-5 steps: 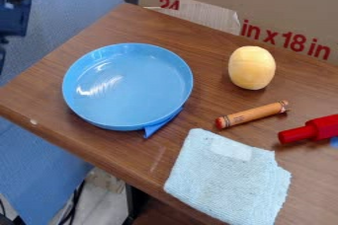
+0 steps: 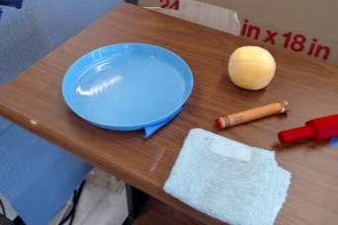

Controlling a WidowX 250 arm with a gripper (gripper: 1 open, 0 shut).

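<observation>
A blue plate (image 2: 126,83) rests on the left part of the wooden table, with a small blue object poking out from under its lower right. To its right sit a pale yellow round object (image 2: 251,67), a wooden cylinder with a red tip (image 2: 254,112) and a red object with a handle (image 2: 311,130) at the right edge. A light blue folded cloth (image 2: 224,180) lies at the front. At the top left corner only a dark piece of the arm shows; I cannot make out the gripper's fingers.
A cardboard box (image 2: 286,2) stands behind the table. The table's left edge borders a blue surface. Bare wood shows at the back, between plate and box.
The dark arm at the top left has moved up and mostly out of view. The objects on the table have not moved.
</observation>
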